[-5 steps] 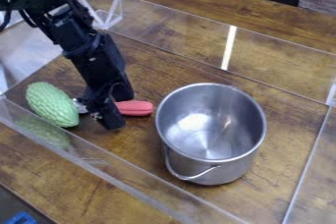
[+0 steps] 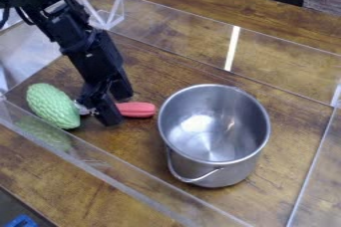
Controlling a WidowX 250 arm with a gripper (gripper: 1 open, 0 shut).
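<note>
My black gripper [image 2: 102,108] is low over the wooden surface at left, its fingertips down beside a red elongated object [image 2: 138,110], whose left end is partly hidden by it. It stands open, though the gap between the fingers is hard to see. Left of the gripper lies a green textured vegetable-like object [image 2: 52,106]. To the right stands a steel pot [image 2: 213,131] with a wire handle.
Clear acrylic walls border the area along the back, right and front left. The wooden surface [image 2: 180,70] behind the pot is free. A small blue object [image 2: 20,221] shows at the bottom left corner, outside the wall.
The arm and gripper have shifted very slightly; the objects look unmoved.
</note>
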